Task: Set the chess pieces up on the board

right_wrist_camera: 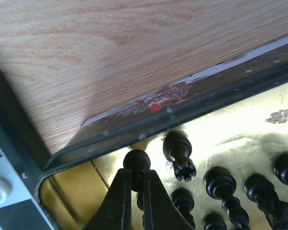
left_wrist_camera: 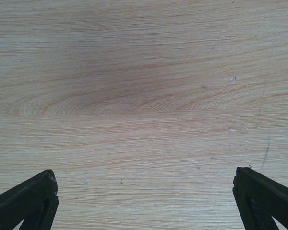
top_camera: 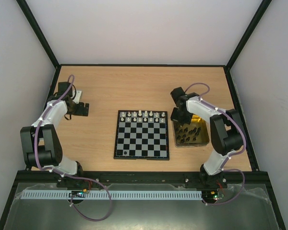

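In the right wrist view my right gripper is shut on a black pawn (right_wrist_camera: 137, 160), its round base facing up between the fingertips. Around it in the gold tin (top_camera: 205, 137) lie more black pieces, among them a black rook (right_wrist_camera: 179, 155) just to the right. The chessboard (top_camera: 142, 139) carries white pieces (top_camera: 143, 116) in two rows along its far side. By its near left corner stands a black piece (top_camera: 125, 153). My left gripper stands open over bare wood.
The tin's raised dark wall (right_wrist_camera: 163, 124) runs close to my right fingers. The board's edge (right_wrist_camera: 12, 115) lies just left of the tin. Bare tabletop (top_camera: 101, 96) stretches behind and left of the board.
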